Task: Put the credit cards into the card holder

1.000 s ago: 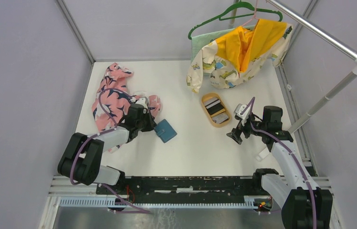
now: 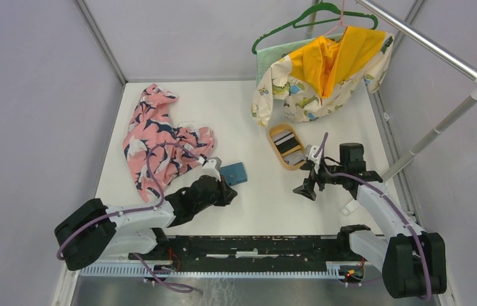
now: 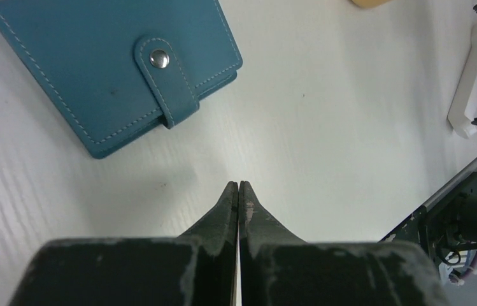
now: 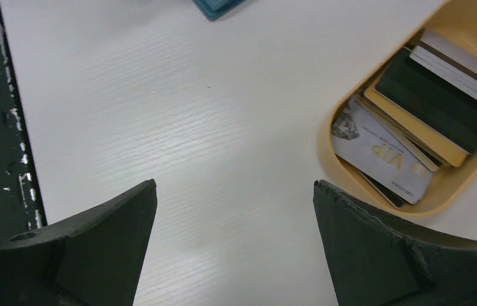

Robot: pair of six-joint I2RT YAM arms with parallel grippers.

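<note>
The blue card holder (image 2: 233, 173) lies flat on the table, its snap strap (image 3: 167, 83) closed over the near edge. My left gripper is shut just in front of it, apart from the holder, with nothing showing between the fingertips. Right of the table's middle sits a yellow oval tray (image 2: 276, 144), and in it several cards lie in a row, among them a grey VIP card (image 4: 379, 150) and a dark green one (image 4: 436, 95). My right gripper stands open and empty, near the tray's front end.
A pink patterned cloth (image 2: 153, 131) covers the left of the table. Clothes on a green hanger (image 2: 325, 7) hang from a rail (image 2: 427, 44) at the back right. Between holder and tray the white table is clear.
The card holder has turned and shifted slightly right. My left gripper came off its left side toward the front and right. The right arm has edged left, toward the tray.
</note>
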